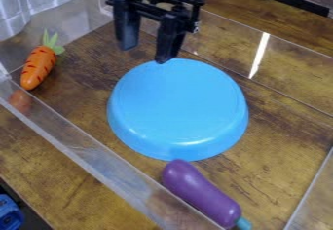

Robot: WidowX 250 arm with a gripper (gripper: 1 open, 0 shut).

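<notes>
My black gripper [150,37] hangs at the top centre of the camera view, its two fingers pointing down and standing apart, with nothing visible between them. It is over the back edge of a blue upturned bowl or disc [177,112]. An orange toy carrot [37,66] with a green top lies at the far left. A purple toy eggplant [202,192] lies at the bottom right of the blue piece.
Clear walls of a tray [92,156] run along the left and lower left. A small blue object [7,214] sits at the bottom left corner, outside. The wooden floor right of the blue piece is bare.
</notes>
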